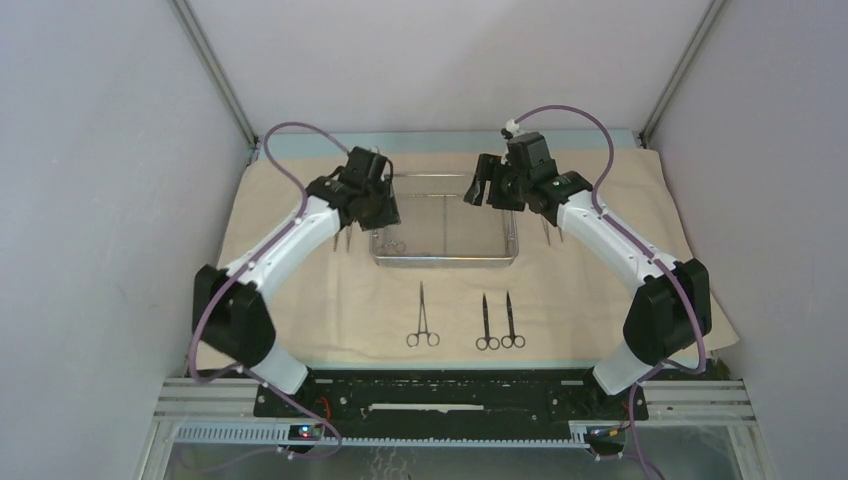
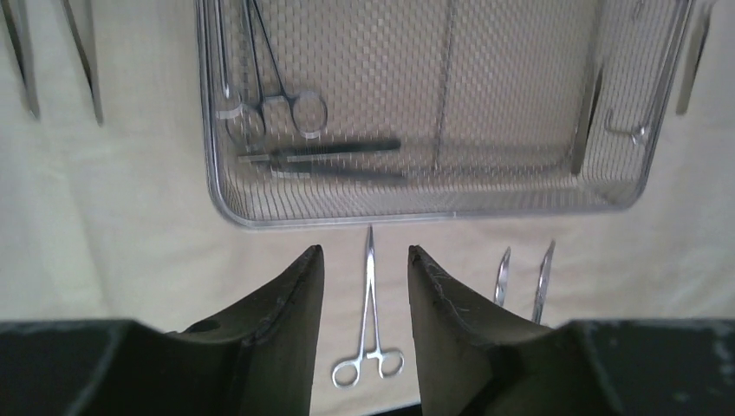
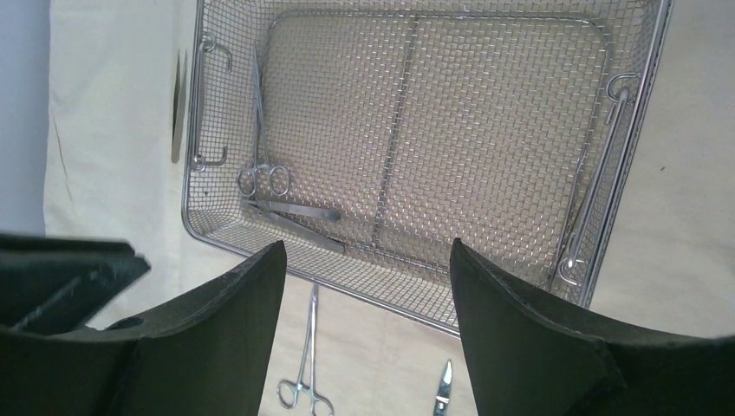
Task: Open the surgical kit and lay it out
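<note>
The wire mesh tray (image 1: 445, 261) stands in the middle of the cloth. Inside it on the left lie a ring-handled clamp (image 3: 259, 139) and dark tweezers (image 3: 299, 211); the tray's own wire handle lies along its right wall. On the cloth in front, another clamp (image 1: 423, 315) and two pairs of scissors (image 1: 486, 325) (image 1: 511, 322) lie side by side. My left gripper (image 1: 396, 205) is open over the tray's left side, empty and blurred by motion. Open too is my right gripper (image 1: 477, 190), above the tray's right half with nothing between its fingers.
Slim tweezers (image 2: 85, 61) lie on the cloth left of the tray, and two thin tools (image 1: 553, 230) lie to its right. Beige cloth (image 1: 620, 320) is bare at front right. The black table edge (image 1: 450, 390) runs along the front.
</note>
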